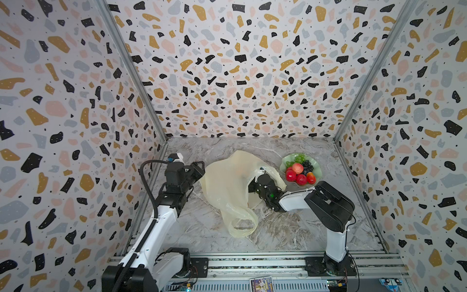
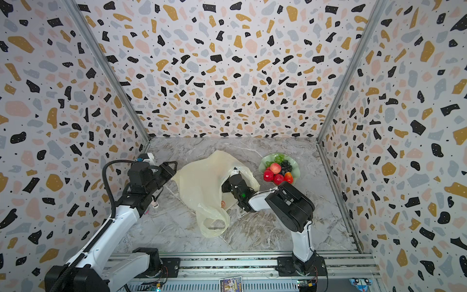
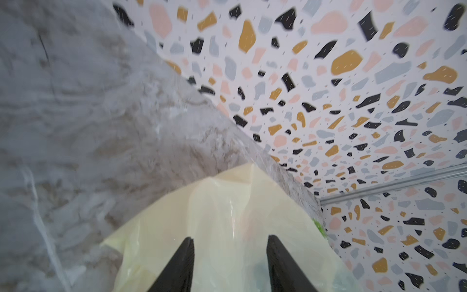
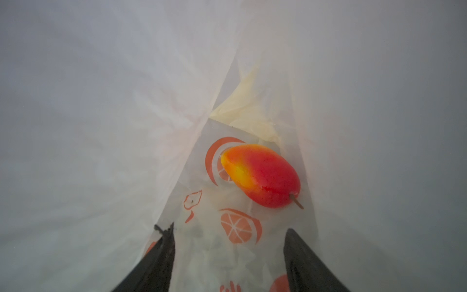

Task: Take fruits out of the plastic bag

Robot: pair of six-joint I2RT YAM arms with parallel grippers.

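Observation:
The pale plastic bag (image 1: pixel 233 180) lies on the marble table, its mouth toward the right. My right gripper is inside it, open and empty; beyond its fingertips lies a red-yellow mango (image 4: pixel 260 175) on the bag's printed inside. A small dark stem-like bit shows by the left fingertip. My left gripper is raised at the bag's left end, fingers apart with nothing between them, the bag below and beyond them.
A pale green bowl (image 1: pixel 315 168) of fruit, with red fruits, green and dark grapes, sits right of the bag at the back. Bare table (image 1: pixel 194 146) shows behind the bag. Patterned walls enclose three sides.

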